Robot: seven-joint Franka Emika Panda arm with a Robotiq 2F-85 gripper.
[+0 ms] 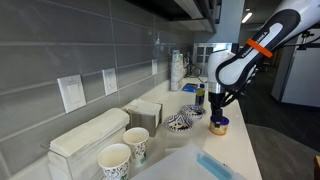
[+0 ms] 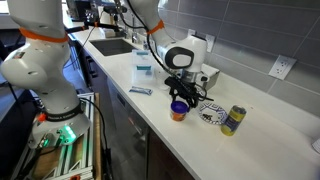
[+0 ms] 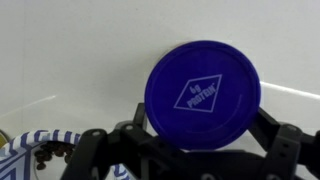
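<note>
A round jar with a blue lid (image 1: 218, 121) and a yellowish body stands upright on the white counter. In exterior view 2 the same jar (image 2: 179, 111) is near the counter's front edge. My gripper is over it, pointing down. From the wrist, the blue lid (image 3: 201, 92) fills the space between the fingers, which lie close against its left and right edges. Whether they press on the lid or stand slightly apart from it cannot be made out.
A patterned bowl (image 2: 212, 112) and a tall can (image 2: 233, 121) stand beside the jar. Paper cups (image 1: 114, 161), a light box (image 1: 88, 145) and a pale blue item (image 1: 218, 166) occupy the near end. In exterior view 2, the counter right of the can is clear.
</note>
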